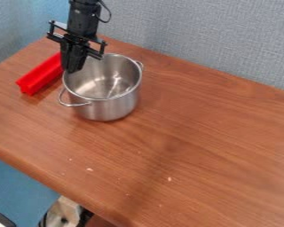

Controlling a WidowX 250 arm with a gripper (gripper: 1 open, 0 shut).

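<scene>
A stainless steel pot (pixel 111 97) with wire handles stands on the wooden table at the upper left. My black gripper (pixel 74 60) is lowered at its rear left rim, fingertips close together over that rim; whether they are shut on it is hard to tell. A red bar-shaped object (pixel 35 78) lies just left of the pot, partly hidden behind the gripper.
The wooden table (pixel 204 151) is clear across its middle and right. A grey textured wall (pixel 216 40) runs along the back. The table's left edge is close to the red object, with blue floor below at the lower left.
</scene>
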